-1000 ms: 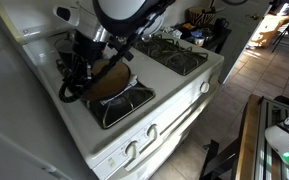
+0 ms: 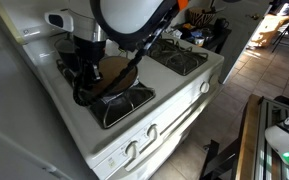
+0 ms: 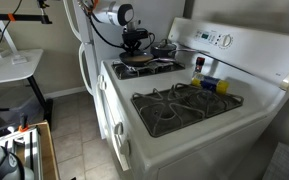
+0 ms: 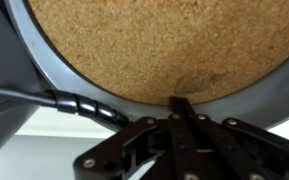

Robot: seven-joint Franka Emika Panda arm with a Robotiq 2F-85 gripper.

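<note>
A round pan with a brown speckled inside [image 2: 124,76] sits over the burner at the far end of the stove; in the wrist view its brown surface [image 4: 174,45] and grey rim [image 4: 109,97] fill the upper part. My gripper is shut, its dark tips overlapping the pan's near rim. Nothing shows between the fingers, and whether they touch the rim is unclear. From the other side, the pan [image 3: 139,60] appears below the white arm, where the gripper is too small to read.
Bare black grates [image 3: 184,108] cover the nearer burners. A dark pot [image 3: 164,49] stands behind the pan. Small bottles and a yellow item [image 3: 221,87] line the stove's back. Control knobs [image 2: 131,149] run along the front edge. A black cable [image 4: 84,104] hangs beside the gripper.
The arm has shifted to the right and slightly lower over the stove. The pan's visible part also appears a little farther right than before.
</note>
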